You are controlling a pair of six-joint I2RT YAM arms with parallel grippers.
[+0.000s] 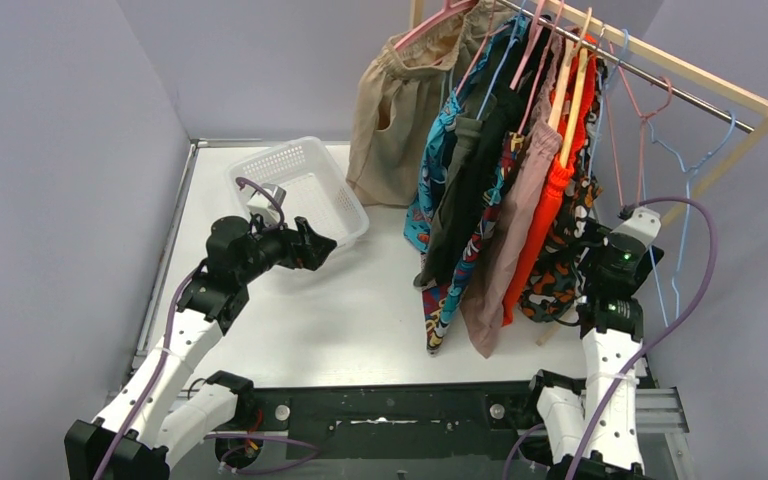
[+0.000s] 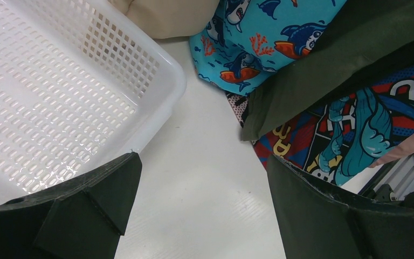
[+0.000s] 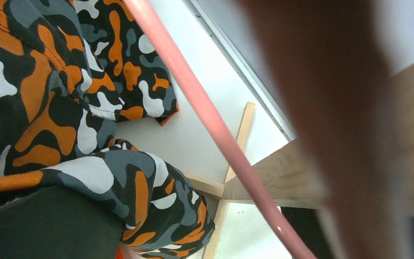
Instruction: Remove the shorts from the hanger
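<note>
Camouflage shorts [image 1: 554, 255] in orange, black, grey and white hang at the right end of the row of clothes. My right gripper [image 1: 592, 245] is beside them, its tips partly hidden. In the right wrist view its fingers stand open; one dark finger [image 3: 54, 226] lies against the shorts' fabric [image 3: 48, 108] at lower left, the other mostly hidden behind a blurred brownish shape. A pink hanger bar [image 3: 210, 118] crosses between. How the shorts sit on their hanger is hidden. My left gripper [image 1: 318, 245] is open and empty near the white basket [image 1: 360, 215].
Other garments, including red-orange shorts [image 1: 537, 245] and pinkish shorts [image 1: 500, 260], crowd the rack to the left. Bare pink and blue hangers [image 1: 688, 175] dangle around the right arm. A wooden rack post [image 1: 735, 155] stands close by. The front table is clear.
</note>
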